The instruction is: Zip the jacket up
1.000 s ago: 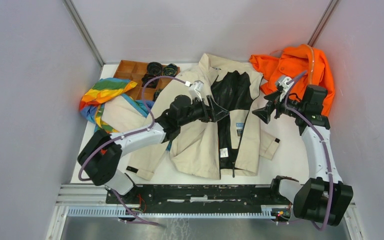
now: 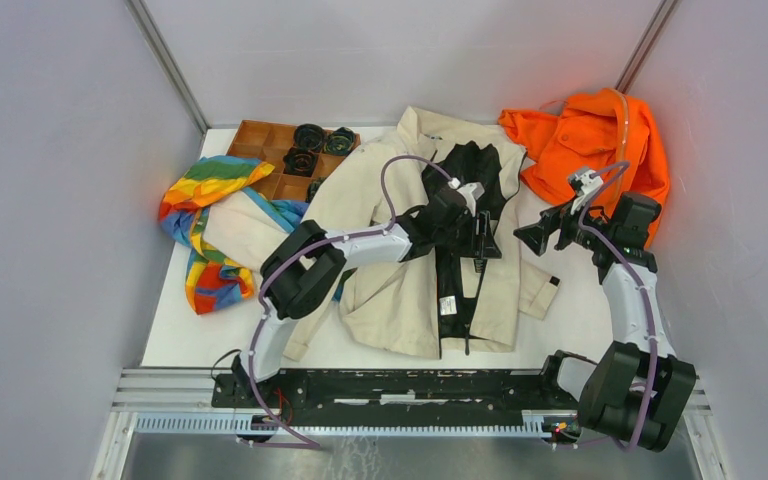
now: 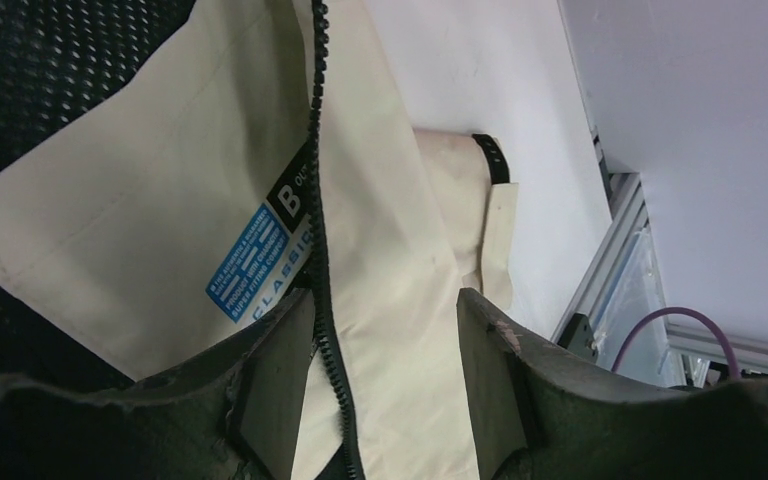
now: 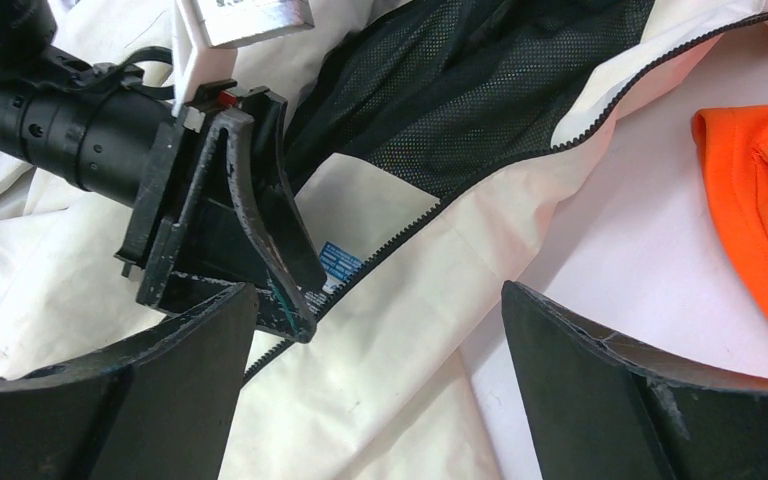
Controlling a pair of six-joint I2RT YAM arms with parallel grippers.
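The cream jacket (image 2: 390, 310) lies spread on the table with its front apart, showing dark mesh lining (image 2: 475, 165) and a label. Over the front's right edge is my left gripper (image 2: 484, 243). The left wrist view shows that edge's black zipper teeth (image 3: 322, 215) running down beside the left fingertip, inside the gap; the gripper is partly open and grips nothing visible. To the right of the jacket, my right gripper (image 2: 532, 237) hangs open and empty. The right wrist view also shows the zipper tape (image 4: 460, 190) passing under the left gripper. I cannot make out the slider.
An orange garment (image 2: 595, 145) is heaped at the back right, close to the right arm. At the back left stands a wooden tray (image 2: 260, 140) with dark round items, and a rainbow cloth (image 2: 215, 190) lies left. Bare table shows right of the jacket.
My left gripper has moved right across the jacket, from its left front panel to the right zipper edge. The right gripper shifted slightly to the right. The jacket looks unchanged.
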